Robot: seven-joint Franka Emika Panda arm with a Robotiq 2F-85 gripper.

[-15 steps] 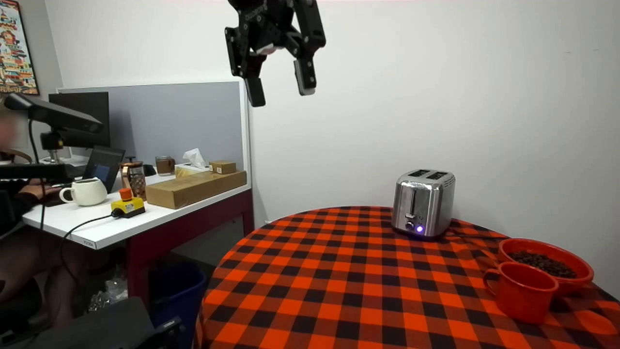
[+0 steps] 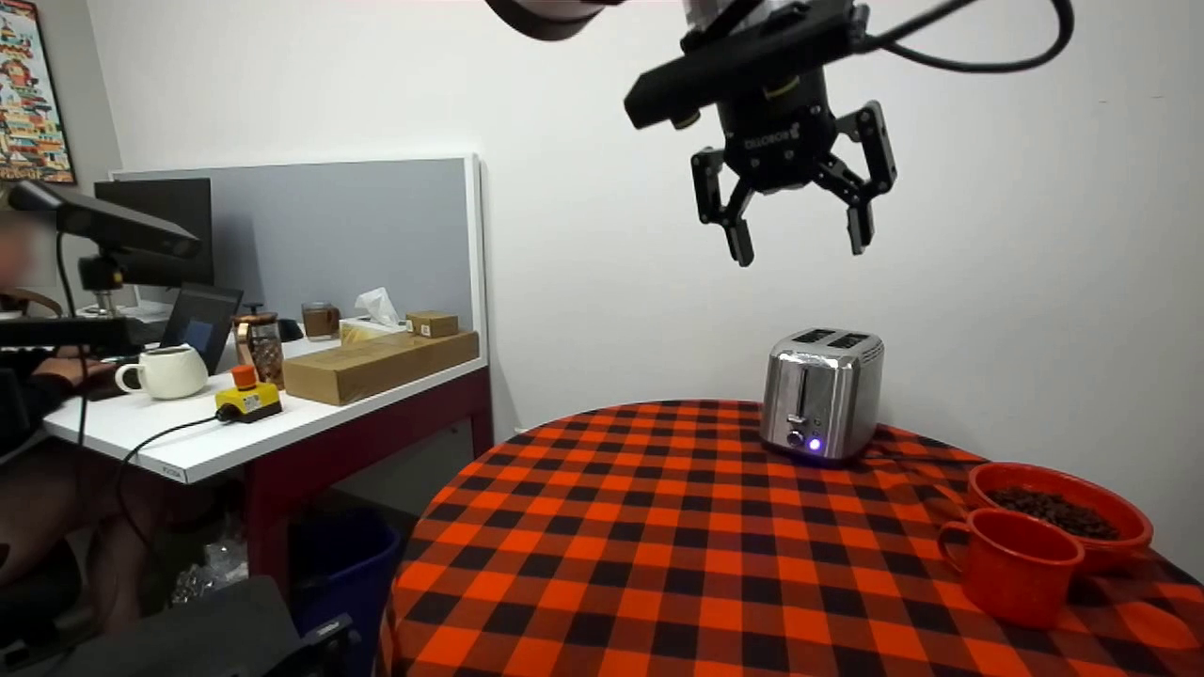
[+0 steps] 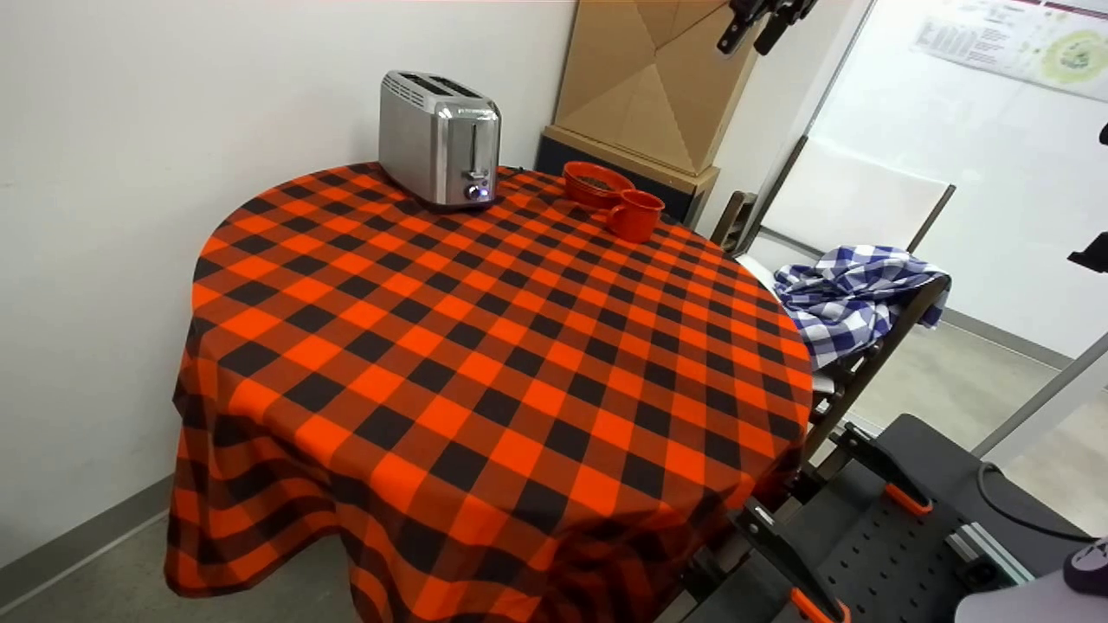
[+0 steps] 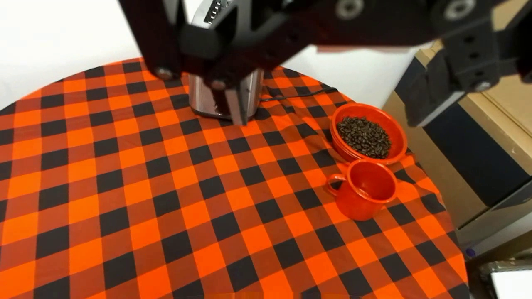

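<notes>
High above the table, my gripper [image 2: 799, 250] is open, its fingers wide apart with nothing between them. Only its fingertips show at the top of exterior view 2. A red mug [image 2: 1021, 568] stands upright at the table's right side, and the wrist view shows its inside empty. Right behind it is a red bowl [image 4: 369, 133] of dark brown beans [image 4: 363, 137]. The silver toaster [image 2: 825, 395] stands at the back with a purple light on its front. In the wrist view my fingers [image 4: 239, 102] hide much of the toaster.
The round table's red-and-black checked cloth [image 3: 499, 343] is bare in the middle and front. A dark cord [image 4: 299, 95] runs from the toaster. A wall lies behind, and a cardboard panel [image 3: 649, 83] stands beyond the bowl.
In exterior view 1 my gripper has moved right and somewhat lower, and turned. It was open before and is open now. Toaster, mug and bowl have not moved.
</notes>
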